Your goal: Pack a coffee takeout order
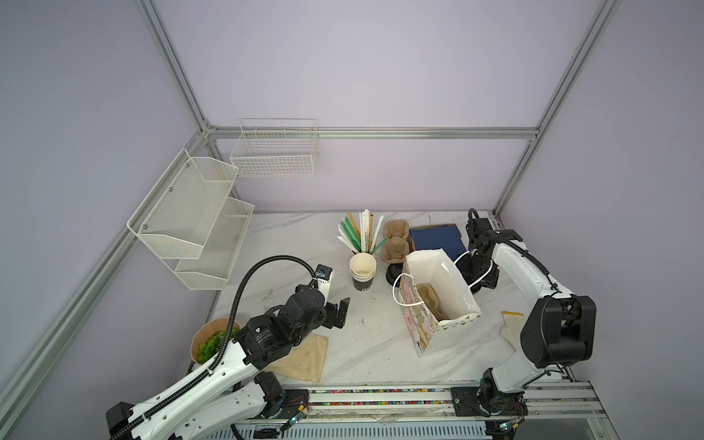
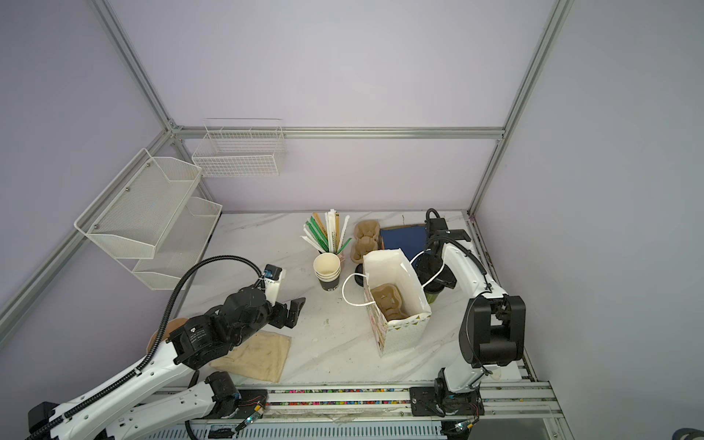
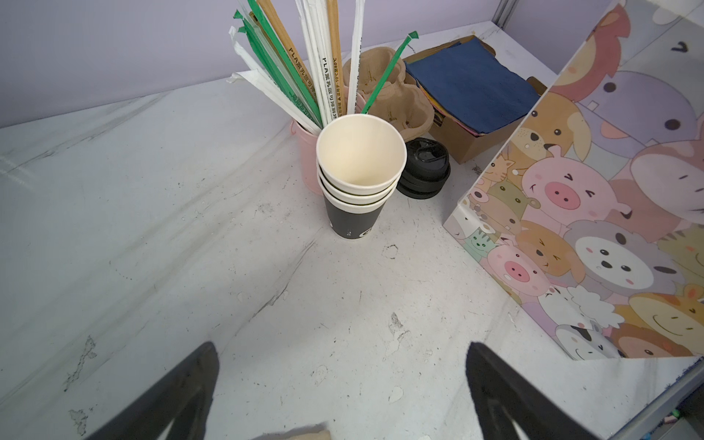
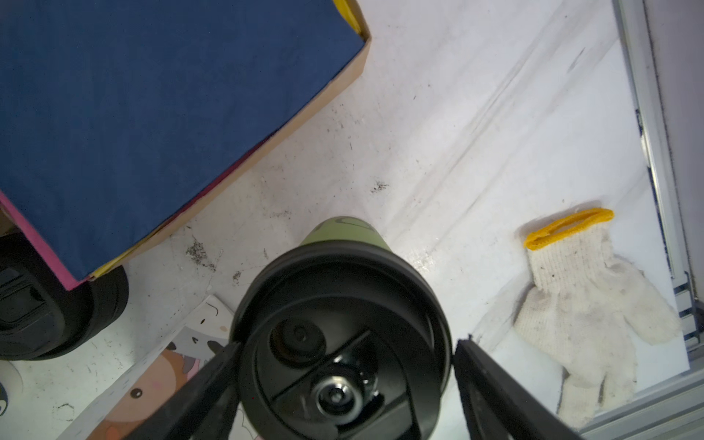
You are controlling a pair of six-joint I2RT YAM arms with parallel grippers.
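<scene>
The paper bag (image 1: 447, 330) stands upright, its mouth open and a brown cup carrier (image 2: 388, 300) inside. To its right is a green cup (image 4: 348, 231) under a black lid (image 4: 293, 256). My right gripper is open, one finger on either side of the lid; whether they touch it I cannot tell. That arm hides most of the cup in the top views. My left gripper hangs open and empty over bare table. Beyond it are stacked paper cups (image 3: 360, 157), wrapped straws (image 3: 322, 58) in a pink holder, and spare black lids (image 3: 424, 168).
Navy napkins (image 4: 161, 95) fill a box behind the bag, beside another carrier (image 1: 396, 240). A white glove (image 4: 586, 300) lies at the right edge. A tan cloth (image 1: 304, 359) and a bowl of greens (image 1: 212, 341) occupy the front left. The left middle is clear.
</scene>
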